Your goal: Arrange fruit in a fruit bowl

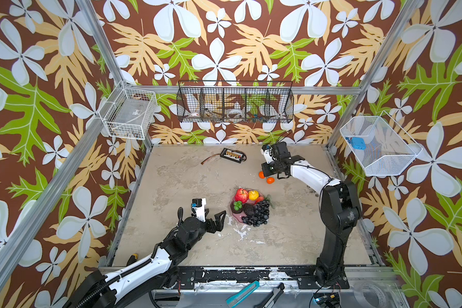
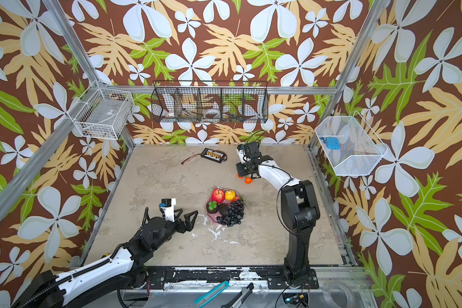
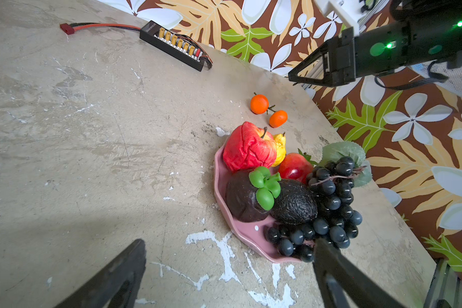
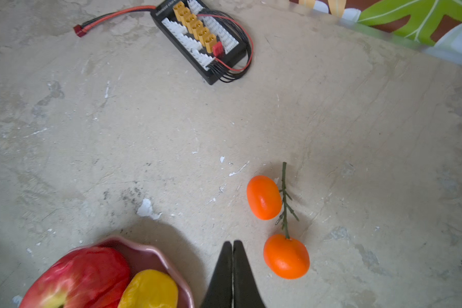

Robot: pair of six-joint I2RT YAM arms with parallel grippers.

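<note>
Two orange tomatoes (image 4: 263, 197) on a green stem lie on the table behind the fruit bowl. My right gripper is shut beside them, raised clear of the table, with nothing showing between its fingers. The pink fruit bowl (image 3: 249, 235) holds a wrinkled red fruit (image 3: 243, 148), a yellow fruit (image 4: 150, 290), a red apple-like fruit (image 3: 294, 168), a mangosteen (image 3: 241, 197) with green leaves and a dark avocado (image 3: 294, 202). Black grapes (image 3: 338, 233) hang over its right rim. Left of the bowl, my left gripper (image 1: 218, 219) stands open and empty.
A black connector board (image 1: 233, 155) with a red lead lies toward the back. Wire baskets hang around the walls, including a black one (image 1: 235, 105) and a white one (image 1: 379, 148). Bare table lies left of the bowl.
</note>
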